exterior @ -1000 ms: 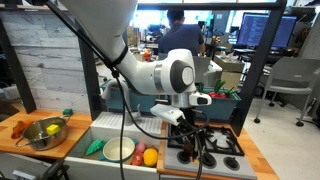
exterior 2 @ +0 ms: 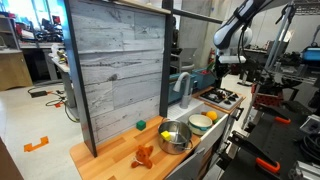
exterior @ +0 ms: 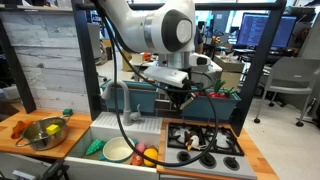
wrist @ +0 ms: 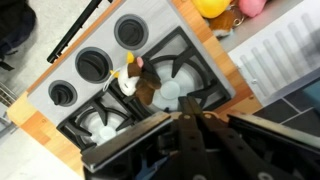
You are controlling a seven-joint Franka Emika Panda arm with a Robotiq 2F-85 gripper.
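Over the stove point(exterior: 208, 150) my gripper point(exterior: 181, 98) is raised, pointing down. In the wrist view the gripper looks shut at the lower edge, and nothing shows between its fingers. A small white and brown toy-like item point(wrist: 137, 84) with a bit of yellow lies on the stove point(wrist: 107, 72), close to a burner grate and apart from the fingers. The stove's black knobs line the side away from the gripper.
A sink basin or drawer left of the stove holds a cream bowl point(exterior: 118, 150), an orange-yellow round item point(exterior: 151, 155) and green items point(exterior: 95, 146). A metal pot point(exterior: 47, 132) stands on the left wooden counter. Behind the stove is a teal bin point(exterior: 145, 99).
My gripper has risen from low over the stove's knob side and moved back, up off the surface. The white and brown item now shows uncovered on the stove.
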